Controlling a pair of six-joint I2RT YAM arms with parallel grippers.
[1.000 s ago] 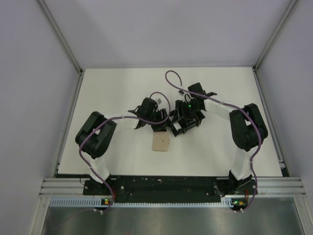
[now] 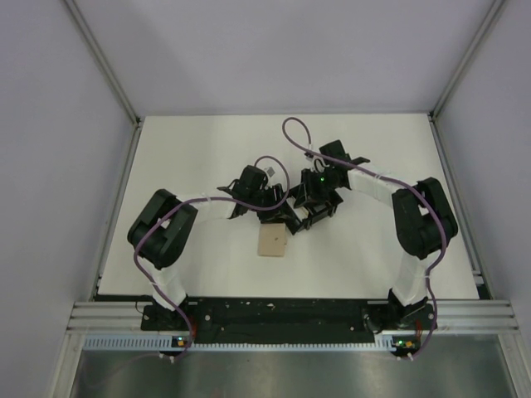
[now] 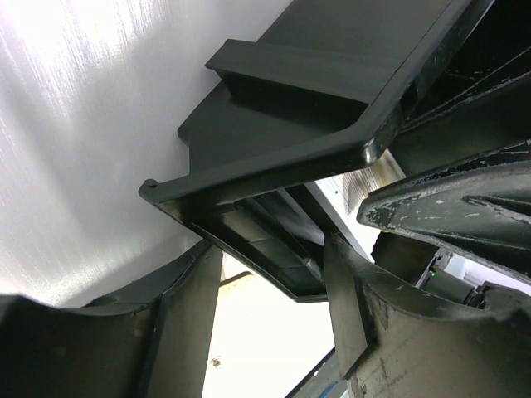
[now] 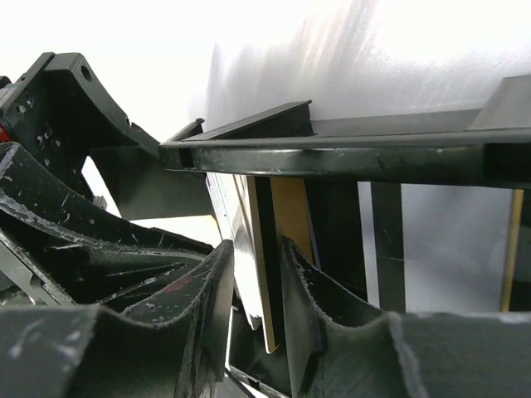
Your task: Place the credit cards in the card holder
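Observation:
The black card holder lies at the centre of the white table, its frame crossing the left wrist view. My left gripper is at its near end, fingers part open around the holder's edge. Cards stand inside at that end, below the rim. My right gripper has its fingertips at these cards, one on each side; whether it grips them cannot be told. More cards sit further along the slots.
A tan board lies just in front of the left gripper. The table is clear at the back left and along both sides.
The right arm has shifted slightly, and more of the pale cards at the holder's left end shows in the top view. The left arm has hardly moved.

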